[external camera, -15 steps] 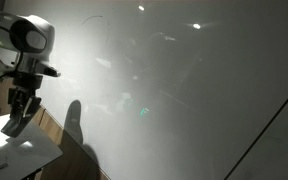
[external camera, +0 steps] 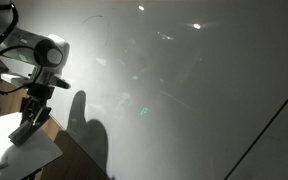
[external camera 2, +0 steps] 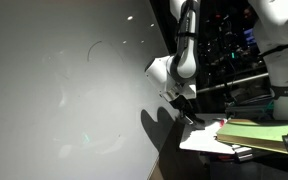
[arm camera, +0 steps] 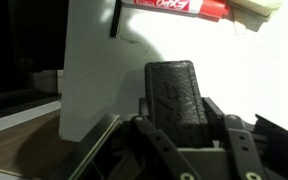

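A dark, speckled block like a whiteboard eraser (arm camera: pixel 172 90) stands out in the middle of the wrist view. My gripper is shut on its near end, one black finger on either side. Seen in exterior view 1, the gripper (external camera: pixel 34 103) points downward at the lower left, and the dark eraser (external camera: pixel 24 130) slants below it over a white surface (external camera: pixel 44 152). Whether the eraser touches that surface, I cannot tell. In exterior view 2 the gripper (external camera 2: pixel 187 110) is small and dark.
A red Expo marker (arm camera: pixel 189 5) lies on the white surface, beside a cream-coloured object (arm camera: pixel 256 8). The large whiteboard (external camera: pixel 184 90) fills most of exterior view 1, with small green marks (external camera: pixel 143 112). A yellowish board (external camera 2: pixel 254 133) sits at the right in exterior view 2.
The arm has shifted right and slightly down in exterior view 1, with the eraser along with it. The green marks look the same.
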